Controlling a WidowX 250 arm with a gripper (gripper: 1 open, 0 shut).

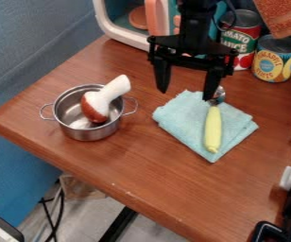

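Observation:
My black gripper [187,74] hangs open over the back middle of the wooden table, its two fingers apart with nothing seen between them. Below it a light blue folded cloth [181,120] lies on the table, with a yellow corn-like item [213,129] and a metal utensil end [219,95] on it. To the left stands a steel pot [88,127] with two handles, holding a white object [111,90] with a reddish-brown part [92,109].
Cans [274,61] stand at the back right, beside a white-and-teal container [123,24]. A black appliance [287,208] borders the right. The table's front middle [174,189] is clear.

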